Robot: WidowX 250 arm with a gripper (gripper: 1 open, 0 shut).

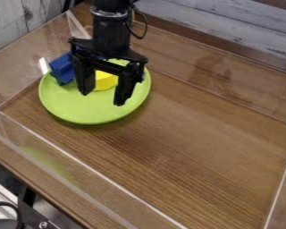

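Observation:
My black gripper (106, 74) hangs open over a green plate (92, 111) in the upper left of the camera view, its two fingers pointing down. A yellow object (105, 80) lies on the plate behind the fingers, partly hidden by them. A blue object (62, 69) sits at the plate's upper left edge, also partly covered by the gripper. I cannot tell whether the fingers touch either object.
The wooden table (193, 152) is bare to the right and in front. A pale plank wall stands along the back, and clear low walls or edges run along the left side.

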